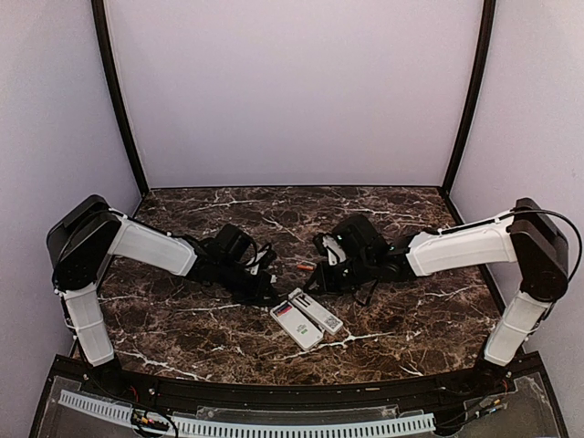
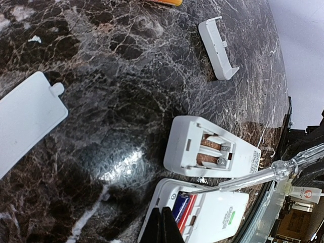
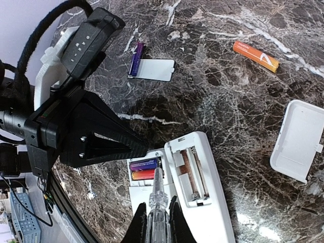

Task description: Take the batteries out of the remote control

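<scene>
Two white remotes lie side by side. The first remote (image 2: pixel 230 212) has a blue-purple battery (image 3: pixel 144 164) and a red-orange battery (image 3: pixel 143 174) in its open compartment. The second remote (image 3: pixel 217 215) has an open, empty compartment. My right gripper is shut on a clear slender tool (image 2: pixel 253 177); its narrow tip reaches the compartment edge at the blue battery's end, but whether it touches is unclear. My left gripper is shut, nothing visible between its fingers, with its tips by the first remote's top edge. An orange battery (image 3: pixel 255 55) and a purple battery (image 3: pixel 135 59) lie loose.
A white cover (image 3: pixel 298 139) lies on the dark marbled table, and another white cover (image 3: pixel 154 70) lies beside the loose purple battery. In the top view, the table's front left area is clear. The two grippers stand close together over the remotes.
</scene>
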